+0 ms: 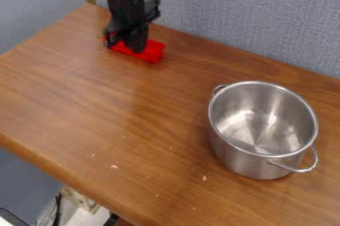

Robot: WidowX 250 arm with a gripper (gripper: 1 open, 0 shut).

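A red block lies on the wooden table near its back edge, left of centre. My dark gripper comes down from the top over the block's left part, its fingers at or just above it and partly hiding it. Whether the fingers touch the block, or have anything between them, is too small to tell.
A large steel pot with two handles stands at the right of the table. A grey wall runs along the back. The middle and front left of the table are clear, and dark cables show at the bottom left.
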